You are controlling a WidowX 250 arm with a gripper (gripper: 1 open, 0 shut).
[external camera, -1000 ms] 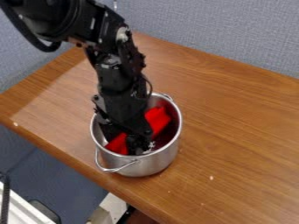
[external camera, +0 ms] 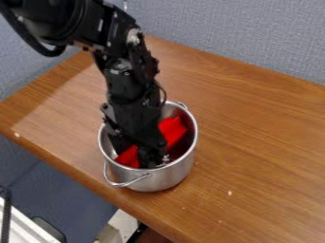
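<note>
A metal pot with a wire handle stands near the table's front-left edge. Red objects lie inside it, showing on either side of my gripper. My black gripper reaches down into the pot from above; its fingertips are mostly hidden among the red pieces and in shadow, so whether it grasps one is unclear.
The wooden table is clear to the right and behind the pot. Past the left edge are the dark floor and some white and black items at the lower left. A grey partition stands at the back.
My gripper has shifted very slightly within the pot; the pot stays in place.
</note>
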